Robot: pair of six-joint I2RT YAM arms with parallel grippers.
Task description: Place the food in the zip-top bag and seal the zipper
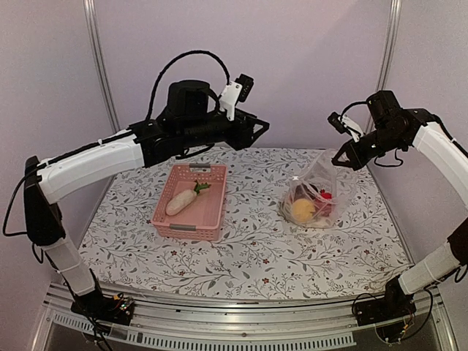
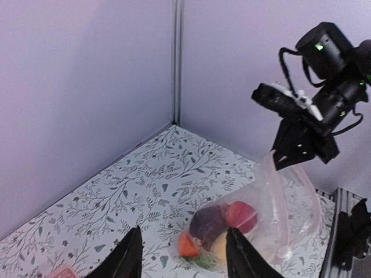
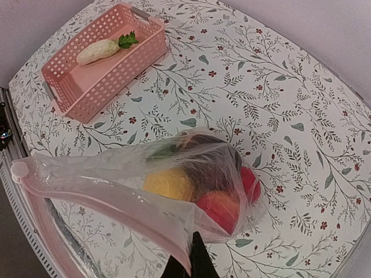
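Note:
My left gripper (image 1: pixel 254 130) is raised above the table between basket and bag, its fingers apart with nothing between them in the left wrist view. A white root vegetable with green leaves (image 1: pixel 180 201) lies in the pink basket (image 1: pixel 186 231). The clear zip bag (image 1: pixel 316 199) holds a yellow item (image 1: pixel 302 210), red items (image 3: pixel 216 209) and a dark one (image 2: pixel 206 223). My right gripper (image 1: pixel 344 156) is shut on the bag's upper edge, holding it up.
The middle of the floral table (image 1: pixel 256 256) is clear. Walls stand at the back and both sides; a metal rail (image 1: pixel 241 340) runs along the front.

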